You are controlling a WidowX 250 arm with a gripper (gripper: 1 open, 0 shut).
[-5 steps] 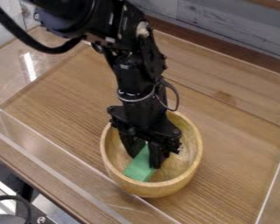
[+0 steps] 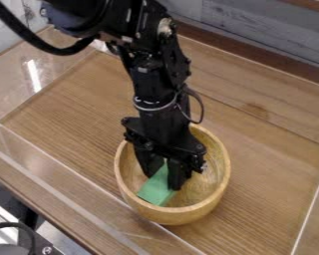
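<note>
A round wooden bowl [image 2: 207, 199] rests on the wooden table [image 2: 69, 120] near its front. My gripper [image 2: 169, 174] reaches down inside it, its black fingers closed on a green block [image 2: 156, 192] that lies low in the bowl. The upper part of the block is partly hidden by the fingers.
Bare tabletop surrounds the bowl to the left, right and behind. A pale wooden wall [image 2: 255, 35] runs along the back. Black cables [image 2: 11, 229] hang past the table's front-left edge.
My gripper has shifted very slightly within the bowl; otherwise little visibly differs.
</note>
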